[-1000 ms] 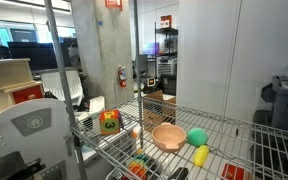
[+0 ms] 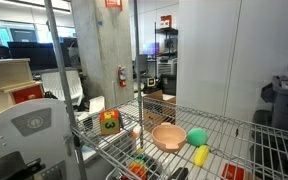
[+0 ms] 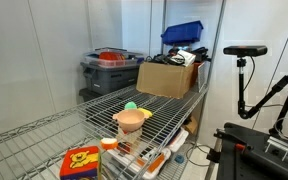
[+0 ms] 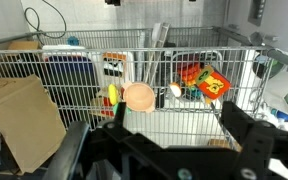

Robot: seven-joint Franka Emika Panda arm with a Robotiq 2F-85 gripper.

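Note:
A wire rack bears the loose things. On it sit a pink bowl, a green round object and a yellow elongated object. The red and yellow box stands at one end, with a small orange-and-white cup-like object between box and bowl. In the wrist view my gripper looks down from above the rack, its dark fingers spread wide and nothing between them. Neither exterior view shows the fingers.
Below the rack lie several coloured items, seen through the wires. A cardboard box and a grey bin stand at the far end. An upright post rises by the rack. Much of the rack's surface is bare.
At the lower left of exterior view 1, a dark part is in view, apparently the arm. The objects on the rack have not moved.

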